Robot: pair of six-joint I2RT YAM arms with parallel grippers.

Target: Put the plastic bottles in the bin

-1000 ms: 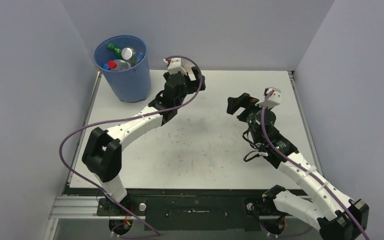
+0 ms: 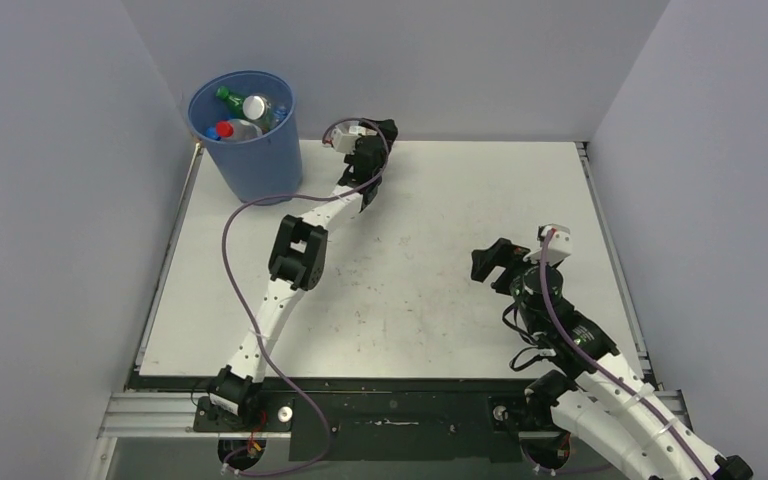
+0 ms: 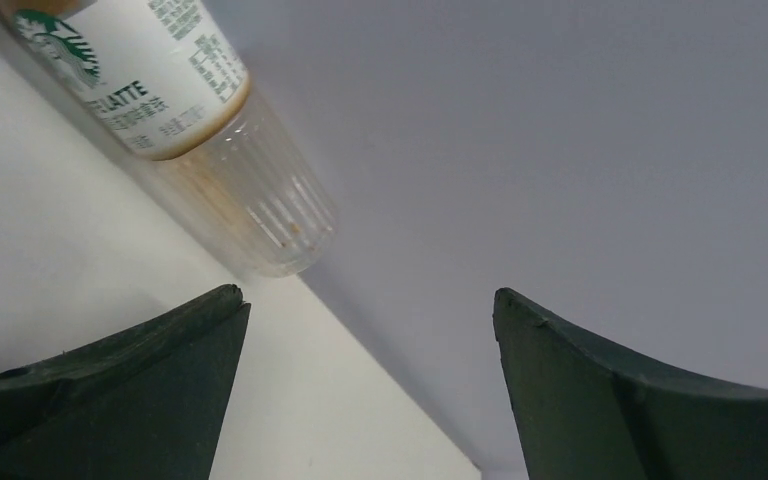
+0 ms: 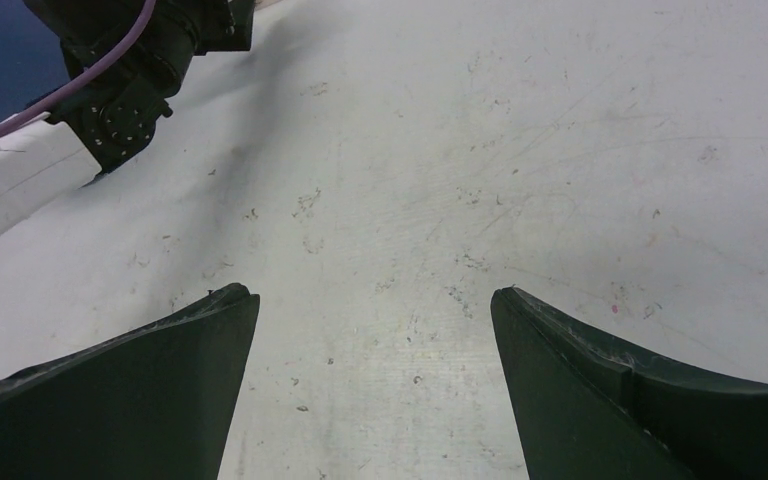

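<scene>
A clear plastic bottle (image 3: 270, 200) with a white coffee label lies against the back wall in the left wrist view, just beyond my left gripper, which stands open with nothing between its fingers. From the top, that gripper (image 2: 380, 135) is at the back of the table, right of the bin, and mostly hides the bottle. The blue bin (image 2: 260, 165) at the back left holds several bottles. My right gripper (image 2: 490, 258) is open and empty over the right part of the table.
The white table (image 2: 420, 310) is clear in the middle and front. Walls stand close at the back, left and right. Purple cables run along both arms.
My left arm has swung right at the elbow, with its gripper staying near the back edge and turning. The right gripper has moved toward the front and right.
</scene>
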